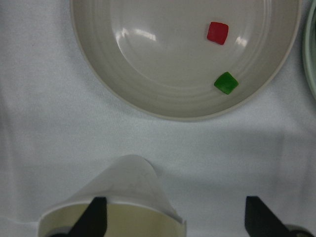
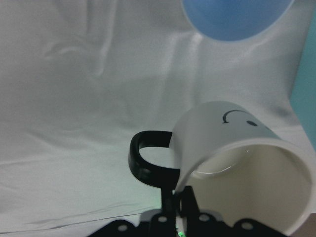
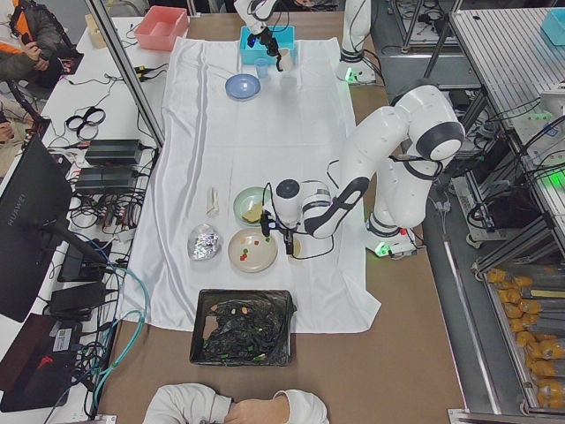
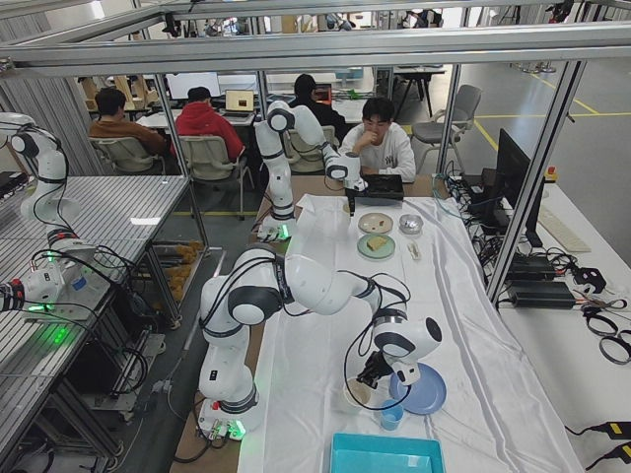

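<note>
A white cup [image 1: 129, 182] with pale yellow inside lies below a beige plate [image 1: 163, 89] holding red [image 1: 217, 32] and green [image 1: 226, 82] pieces. My left gripper hovers open at that cup, one finger over it. In the right wrist view a white mug [image 2: 227, 123] with a black handle [image 2: 143, 168] is at my right gripper, whose fingertips are close together at the rim beside the handle; whether they grip it I cannot tell. A blue cup [image 2: 237, 19] stands near.
A green plate [image 4: 377, 252], foil bowl [image 3: 203, 243] and black bin [image 3: 243, 352] are near the left arm. A blue plate [image 4: 424, 390] and cyan tray [image 4: 385, 455] are at the other end. The cloth's middle is clear.
</note>
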